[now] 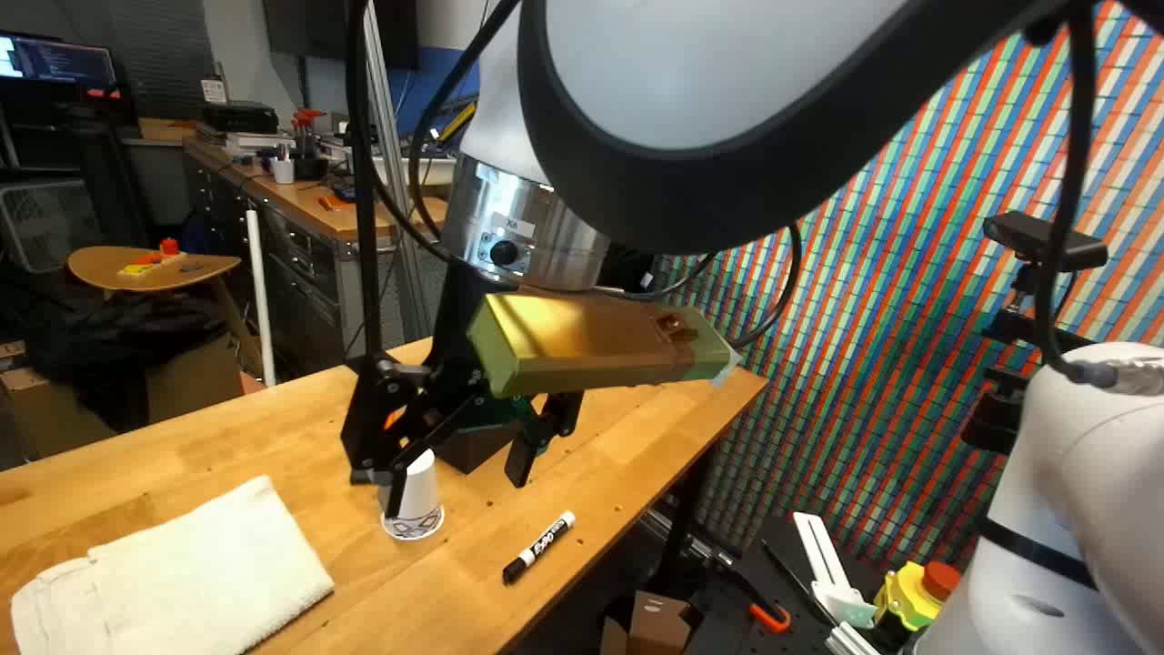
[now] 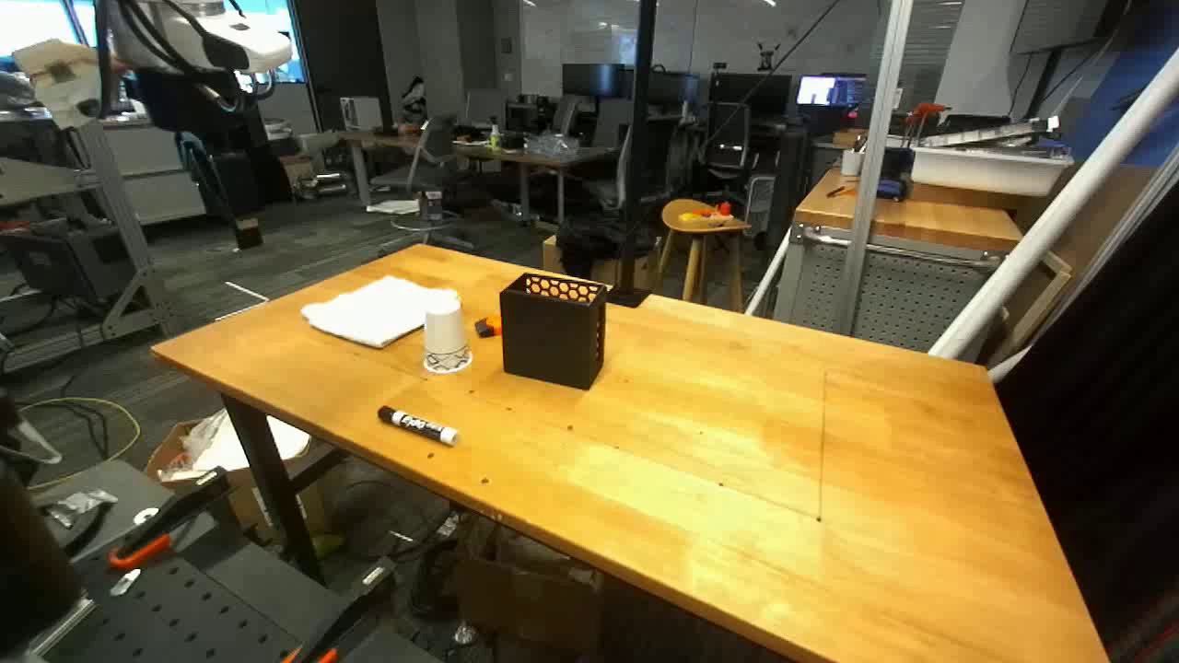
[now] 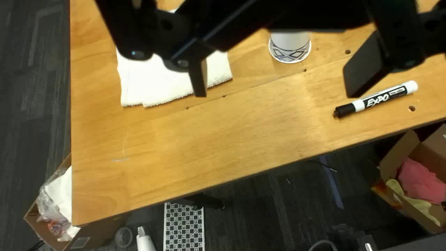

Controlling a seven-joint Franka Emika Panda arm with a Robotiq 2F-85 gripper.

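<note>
My gripper stands open above the table, its two fingers wide apart with nothing between them. In the wrist view, a white paper cup [image 3: 290,46] with a patterned rim shows partly behind the gripper's dark body. It stands upside down on the wood. A black-capped EXPO marker [image 3: 376,99] lies close to the right finger in that view, apart from the cup. The folded white towel [image 2: 379,310] rests beside the cup in the second exterior view. Behind the cup is a black box [image 2: 549,337] with a honeycomb-cut rim.
A small orange and dark object [image 2: 489,326] sits between cup and box. The wooden table [image 2: 707,442] has wide free room on the right in the second exterior view. The marker lies near one long table edge. A dark upright post stands by the table's back edge.
</note>
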